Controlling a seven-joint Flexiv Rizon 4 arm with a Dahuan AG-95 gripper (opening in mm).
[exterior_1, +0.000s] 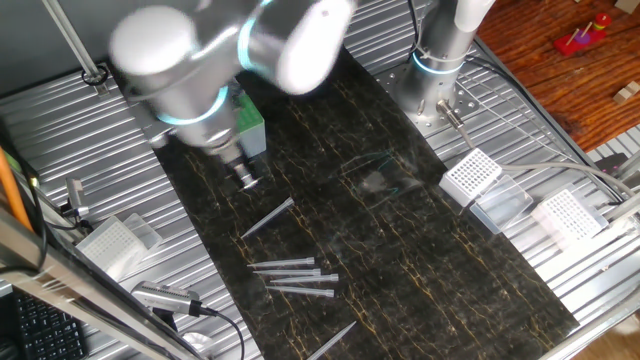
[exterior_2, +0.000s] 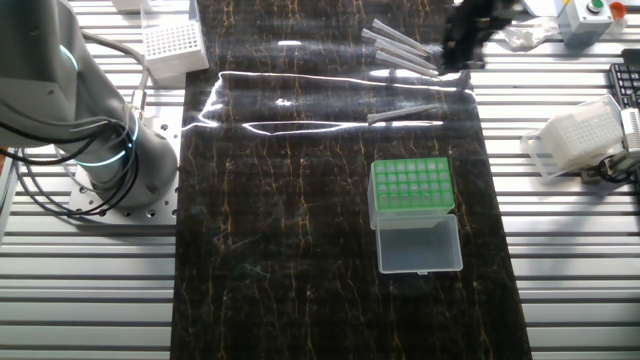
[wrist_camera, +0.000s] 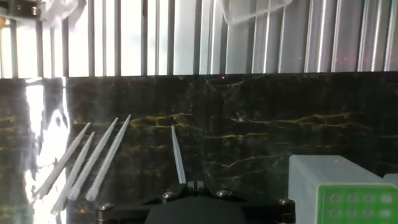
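Observation:
My gripper (exterior_1: 246, 182), blurred in exterior view 1, hangs above the dark marbled mat near a lone clear pipette tip (exterior_1: 268, 217). In the wrist view its fingertips (wrist_camera: 191, 185) sit close together, shut, with nothing visible between them. The lone tip (wrist_camera: 178, 155) points away from them, its wide end near the fingers in the picture; contact cannot be told. Several more tips (wrist_camera: 102, 158) lie side by side to the left. The box with a green perforated top (exterior_2: 412, 185) stands on the mat, its clear lid (exterior_2: 420, 245) open beside it. My arm partly hides this box in exterior view 1.
Another tip (exterior_1: 332, 340) lies near the mat's lower edge. White racks (exterior_1: 470, 175) stand along the right side, and one white rack (exterior_1: 112, 248) is at left. My own arm's base (exterior_1: 436, 70) rises at the back. Much of the mat is bare.

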